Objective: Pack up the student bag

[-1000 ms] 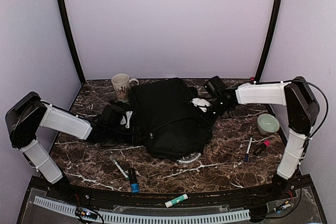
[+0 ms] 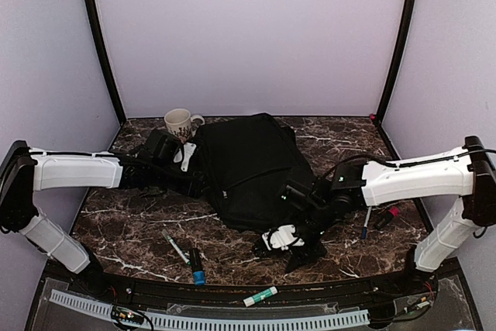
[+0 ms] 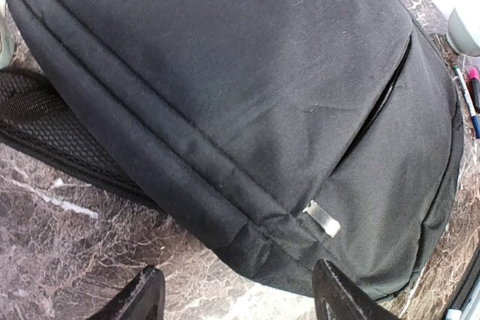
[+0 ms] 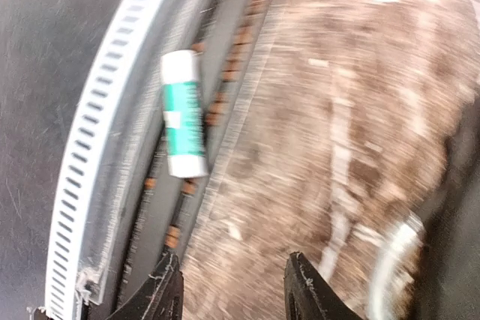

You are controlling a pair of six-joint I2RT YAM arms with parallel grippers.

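Observation:
The black bag (image 2: 249,162) lies on the marbled table, its zip and silver pull tab (image 3: 322,218) showing in the left wrist view. At its left lower edge is my left gripper, fingers apart and empty. My right gripper hangs open over the front of the table, right of the green-and-white stick (image 4: 184,114) in its wrist view. That stick rests on the dark front rail. A blurred white curved piece (image 4: 391,260) pokes out beside the bag. A black marker with a blue cap (image 2: 196,267) and a slim light pen (image 2: 176,247) lie at front left.
A white mug (image 2: 178,124) stands at the bag's back left corner. Right of the bag are a blue pen (image 2: 366,222), a pink-and-black marker (image 2: 386,218) and a pale bowl (image 3: 466,29), which the right arm covers in the top view. A slotted white strip (image 2: 209,321) runs along the front.
My right arm swung from the bag's right side to the table's front, now covering the bowl. The left gripper shifted slightly up along the bag's left edge. The bag moved very little.

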